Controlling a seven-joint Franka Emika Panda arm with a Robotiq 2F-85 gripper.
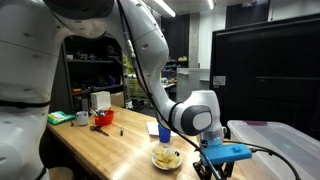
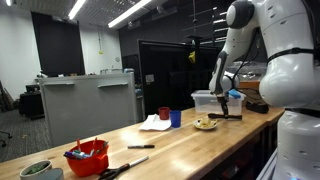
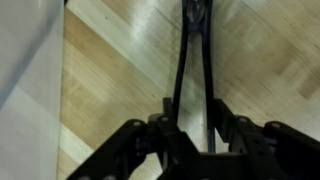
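A black tool with two long thin arms, joined at a metallic end, lies over the wooden table in the wrist view and looks like tongs. Its arms run down between the fingers of my gripper, which stand partly apart with wood showing between them. Whether the fingers press on the arms is unclear. In exterior view 1 the gripper points down low at the table's right side, its tips hard to make out. A plate with yellowish food sits left of it, and a blue cup stands behind the plate.
A clear plastic bin stands close on the right; its wall fills the wrist view's left side. A red container with tools is at the far end, with a white cloth nearer the plate. The middle table is mostly clear.
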